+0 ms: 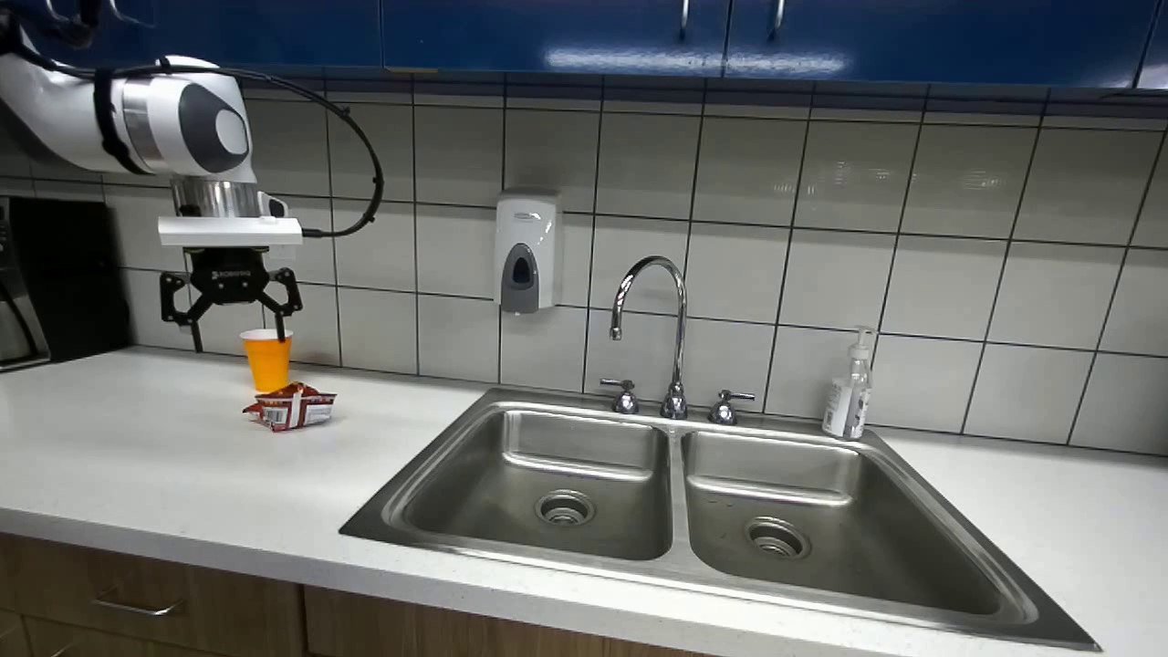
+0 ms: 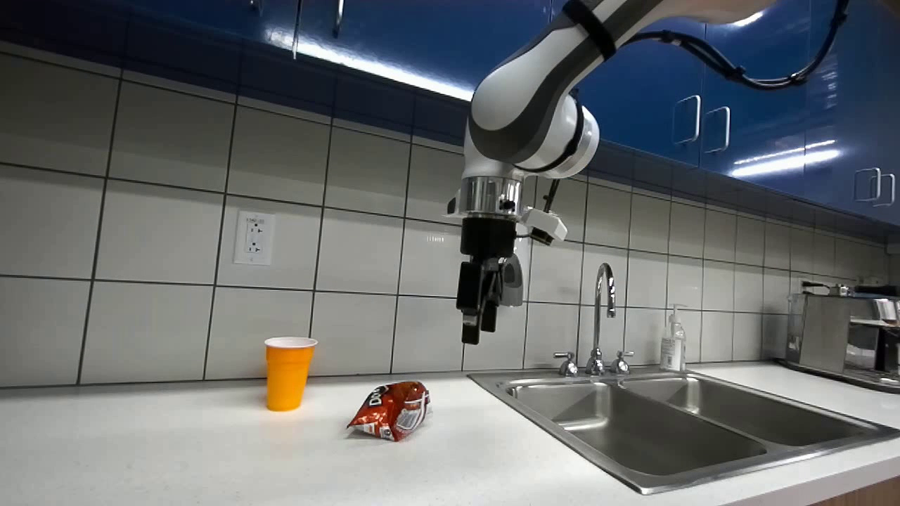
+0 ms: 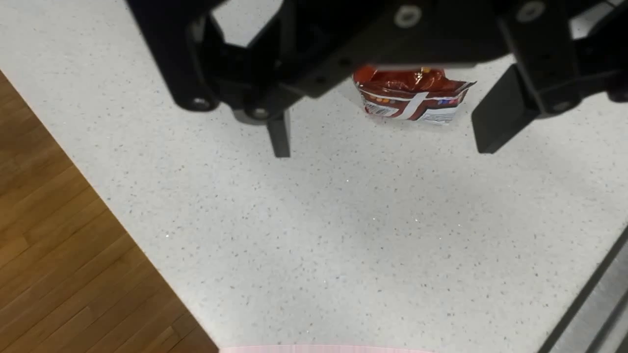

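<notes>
My gripper [image 1: 240, 335] hangs in the air above the counter, open, with nothing between its fingers. An orange cup [image 1: 268, 361] stands upright near the tiled wall; in the second exterior view the cup [image 2: 287, 375] is left of the bag and well apart from the gripper [image 2: 479, 330]. A crumpled red snack bag [image 2: 394, 410] lies on the counter beside it. Between the spread fingers in the wrist view, the bag [image 3: 412, 97] shows on the surface beyond, its upper part hidden by the gripper body. The cup is out of the wrist view.
A double steel sink [image 1: 679, 547] is set in the counter, with a tall faucet [image 1: 679, 339] behind it. A clear pump bottle [image 1: 849, 389] stands at its back rim. Blue cabinets [image 1: 547, 38] hang overhead. White counter [image 1: 142, 460] lies bare in front of the bag.
</notes>
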